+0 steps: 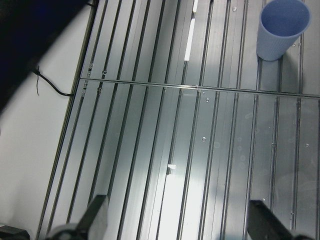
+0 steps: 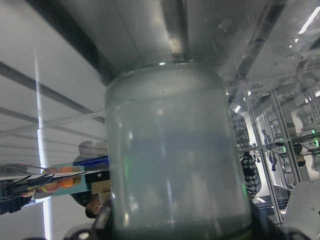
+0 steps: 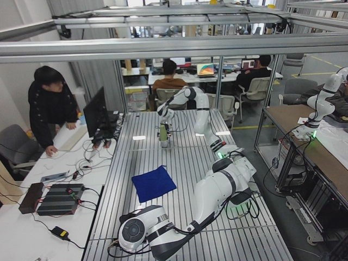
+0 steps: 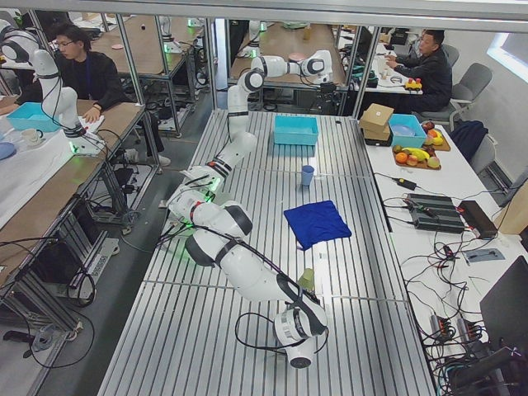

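Observation:
My right gripper (image 3: 164,130) is at a green bottle (image 3: 163,139) standing on the slatted metal table (image 3: 138,163); in the right wrist view the translucent bottle (image 2: 172,155) fills the middle, and the fingertips are mostly hidden behind it, so their grip is unclear. My left gripper hangs open over bare table, a blue cup (image 1: 280,35) ahead of it at the upper right of its view. A dark blue cloth (image 3: 154,184) lies flat between the arms.
A cyan bin (image 4: 295,130) stands at the table's far end in the camera right view. Side desks hold cables, a monitor (image 3: 97,113), boxes and fruit (image 4: 417,157). A person (image 3: 49,109) leans on the desk beside the table. Much of the table's middle is clear.

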